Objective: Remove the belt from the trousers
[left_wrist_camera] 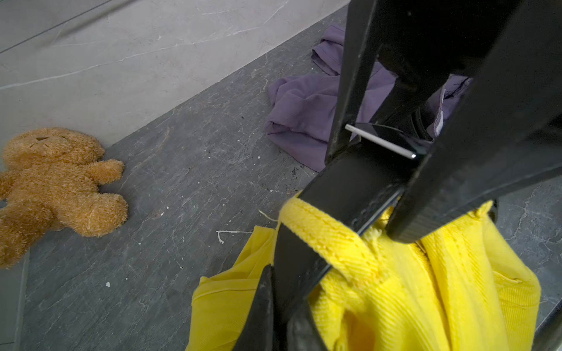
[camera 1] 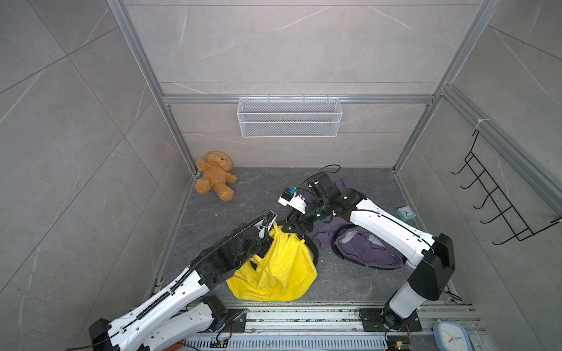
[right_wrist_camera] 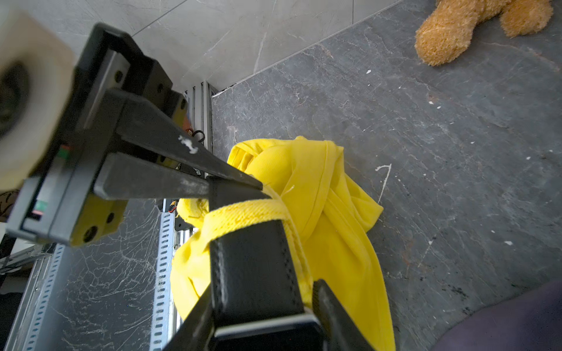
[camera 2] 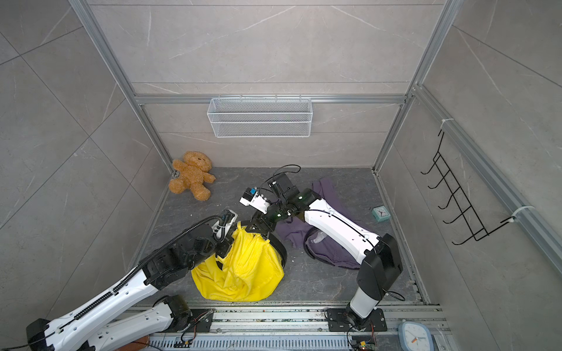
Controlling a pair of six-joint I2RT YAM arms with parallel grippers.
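Note:
Yellow trousers lie bunched at the front of the floor, their waistband lifted by a black belt. In both wrist views the belt still passes through a yellow belt loop. My left gripper is shut on the belt just behind that loop. On the loop's other side, my right gripper has one finger at each edge of the belt, close to the metal bar of the buckle. Whether those fingers press on the belt is unclear. The trousers' far side is hidden.
Purple clothing with a dark band lies to the right, partly under the right arm. A teddy bear sits at the back left and a small teal clock at the right. Floor between bear and trousers is clear.

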